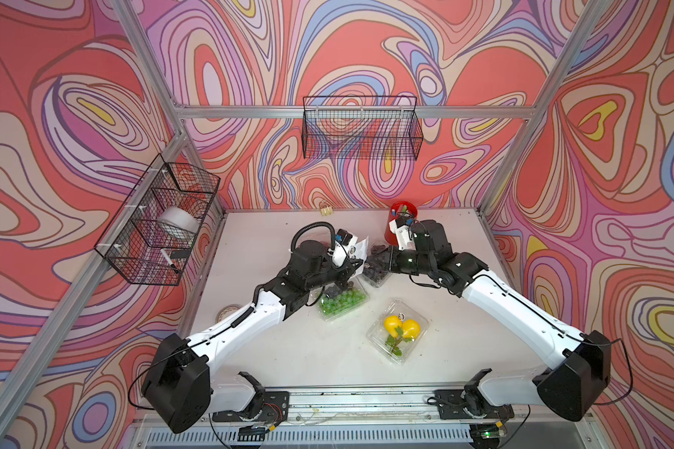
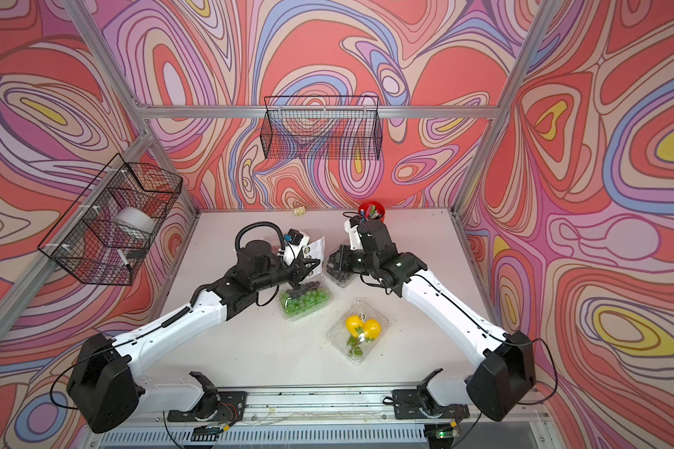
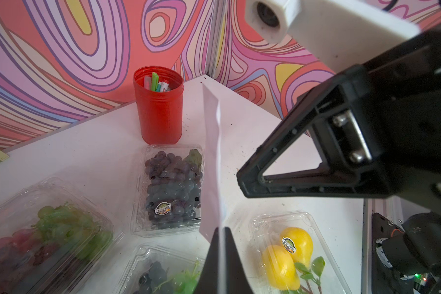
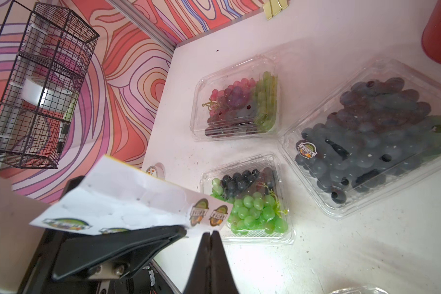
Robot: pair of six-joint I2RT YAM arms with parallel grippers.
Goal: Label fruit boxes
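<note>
A white backing sheet point(image 4: 127, 196) carries round fruit stickers point(image 4: 199, 211); two show near its free end, others along its lower edge. My left gripper is shut on this sheet, which stands up from its fingertips in the left wrist view. My right gripper is shut with nothing between its fingers, just off the sheet's stickered end. Clear boxes lie below: green and black grapes point(image 4: 250, 201), red grapes point(image 4: 237, 105), dark grapes point(image 4: 372, 137) and yellow fruit point(image 1: 398, 329). The dark-grape and yellow-fruit boxes bear stickers; none shows on the other two.
A red cup of pens point(image 3: 158, 110) stands behind the dark grapes. A tape roll point(image 4: 155, 170) lies at the table's left side. Wire baskets hang on the left point(image 1: 157, 220) and back point(image 1: 361, 131). The front of the table is mostly clear.
</note>
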